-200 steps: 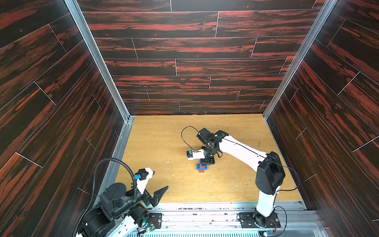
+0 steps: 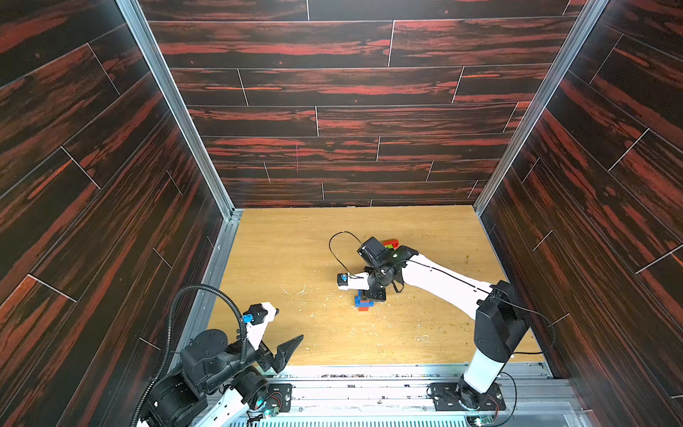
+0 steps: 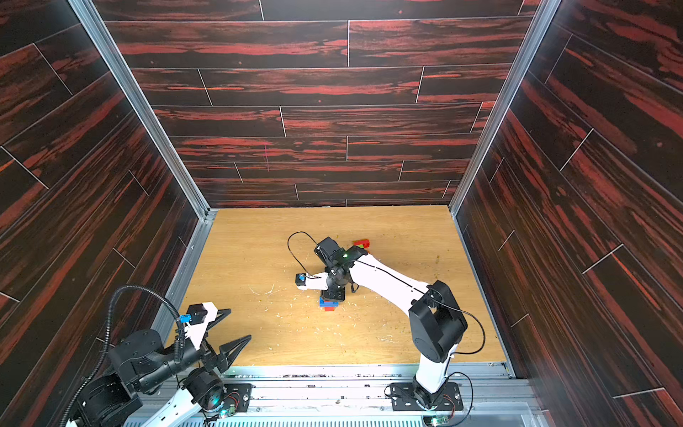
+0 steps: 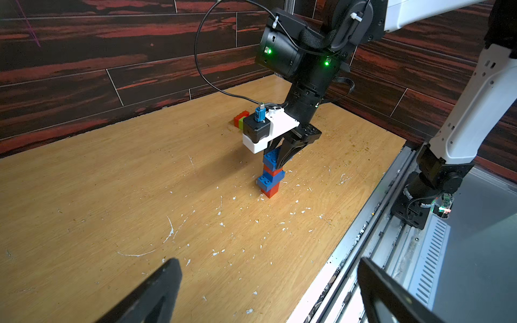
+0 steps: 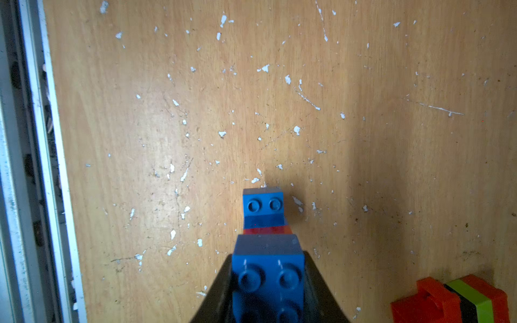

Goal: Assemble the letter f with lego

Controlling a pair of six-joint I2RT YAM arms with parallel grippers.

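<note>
A small upright stack stands mid-table, seen best in the left wrist view: a red brick [image 4: 270, 192] at the bottom, a longer blue brick [image 4: 271, 181] across it, and a red brick [image 4: 273, 171] above. At the top is a blue brick [image 4: 271, 159], directly over the red one; whether it is pressed fully on cannot be told. My right gripper is shut on this top blue brick [image 5: 268, 263], a finger on either side. Below it, two studs of the lower blue brick [image 5: 263, 205] stick out. Well to the left, my left gripper stands open and empty.
Behind the right gripper lies a separate group of bricks, red, black and lime green [image 5: 452, 298]. White flecks are scattered over the wooden table [image 5: 161, 107]. The table's left side is free; a metal rail [image 4: 344, 253] runs along its front edge.
My right arm's elbow and forearm have shifted right and slightly down, while its gripper stays over the stack, a touch lower and nearer. The left arm has not moved.
</note>
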